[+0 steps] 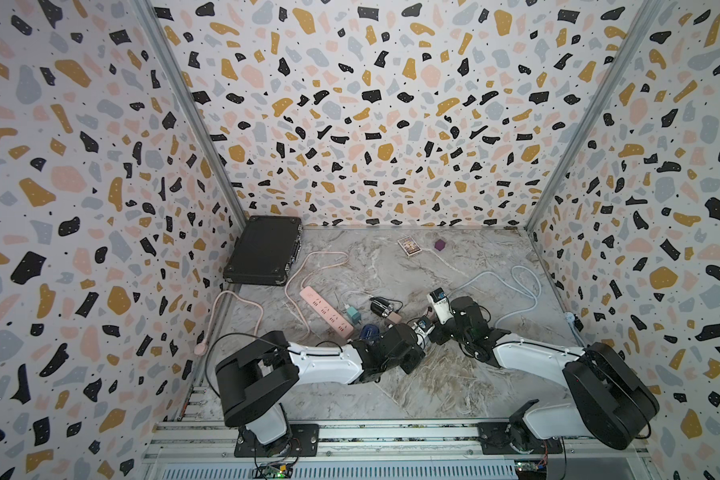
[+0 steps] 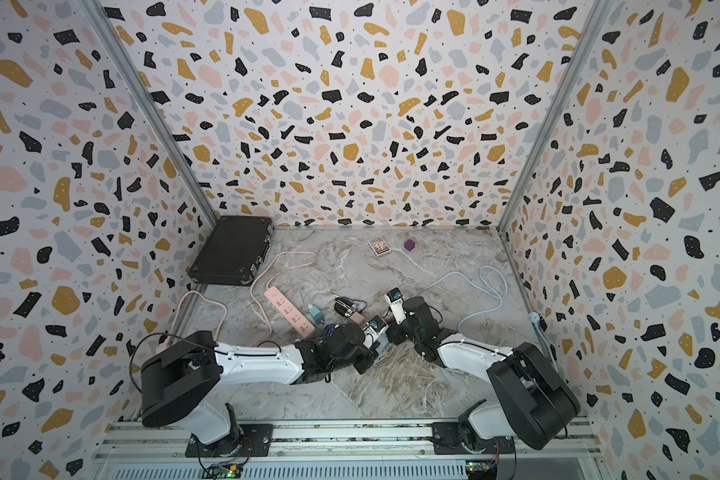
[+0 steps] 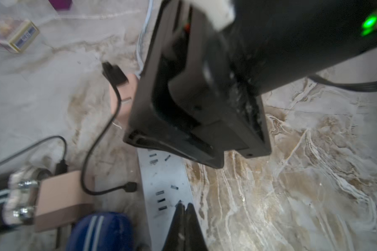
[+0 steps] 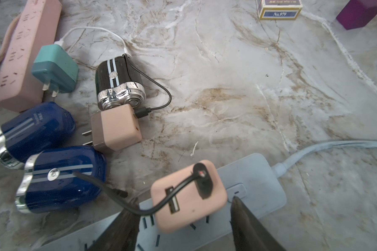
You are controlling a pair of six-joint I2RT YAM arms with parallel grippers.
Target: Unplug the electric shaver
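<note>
In the right wrist view a pink adapter [image 4: 188, 196] sits on a pale blue power strip [image 4: 255, 184]. A black cable's plug stands in its top; the cable's other end [image 3: 130, 187] lies loose in the left wrist view. My right gripper is open, with its fingers apart on either side of the adapter. My left gripper is shut over the strip, nothing visible between its tips. Two blue shavers [image 4: 62, 177] lie to the left. A black shaver [image 4: 119, 81] lies beside a second, unplugged pink adapter [image 4: 115, 127].
A pink power strip [image 4: 27, 54] and a teal adapter [image 4: 56, 67] are at the left. A small box [image 1: 409, 245], a purple block [image 1: 440, 245] and a black case [image 1: 265, 249] stand farther back. Both grippers are close together; the table's front right is clear.
</note>
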